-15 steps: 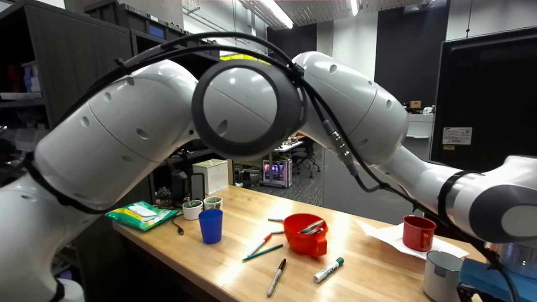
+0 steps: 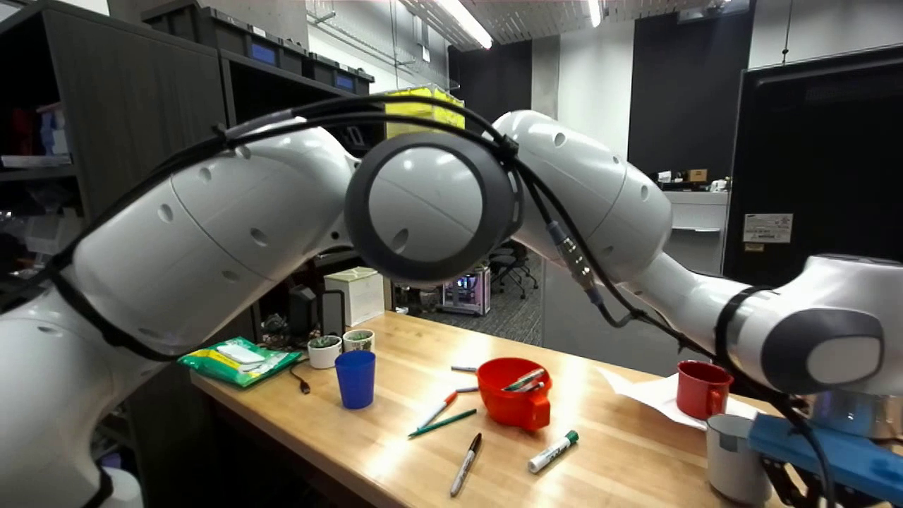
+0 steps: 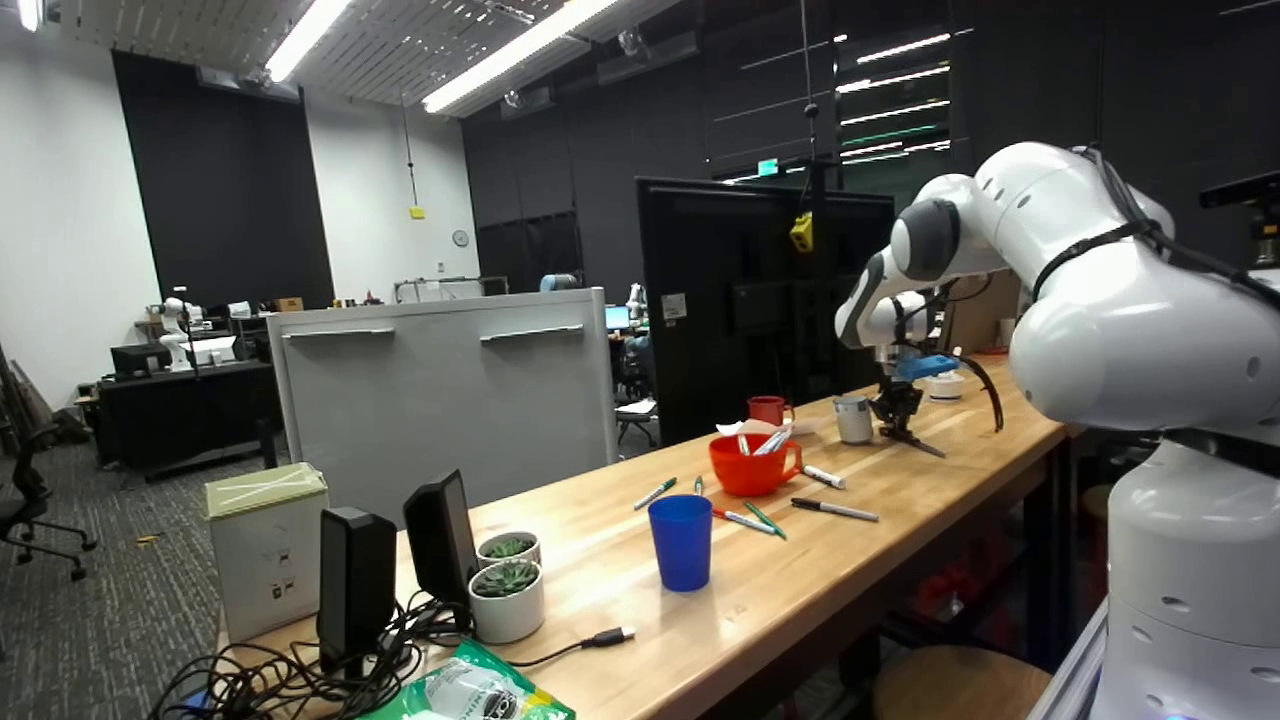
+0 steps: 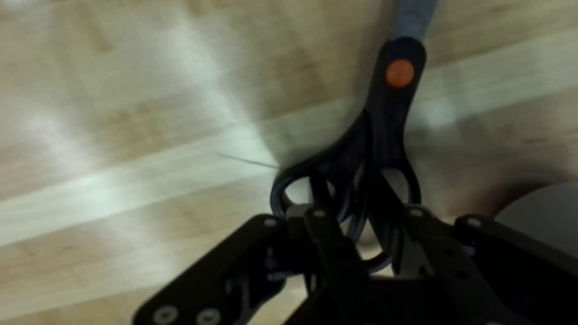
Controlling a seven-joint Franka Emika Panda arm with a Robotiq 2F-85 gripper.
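Observation:
A pair of scissors with black handles, an orange pivot and a grey blade [image 4: 397,97] fills the middle of the wrist view. My gripper is shut on the scissors' handles, its dark fingers overlapping the loops. In exterior view 2 the gripper [image 3: 895,414] points down at the far part of the table, and the thin scissors blade [image 3: 926,448] shows below it. Whether the scissors touch the tabletop is hard to tell. Exterior view 1 shows the blue gripper mount [image 2: 825,449], but the fingertips fall outside that view.
Close beside my gripper stands a grey-white mug [image 2: 734,461]. Behind it a red mug [image 2: 702,389] sits on white paper. A red bowl-shaped cup [image 2: 512,406] holds pens, with several markers lying around it. The blue cup [image 2: 355,381] stands farther left.
In exterior view 1 my wrist and the blue mount have shifted left, closer to and partly in front of the grey-white mug. The elbow sits lower and farther right. The mug appears slightly left.

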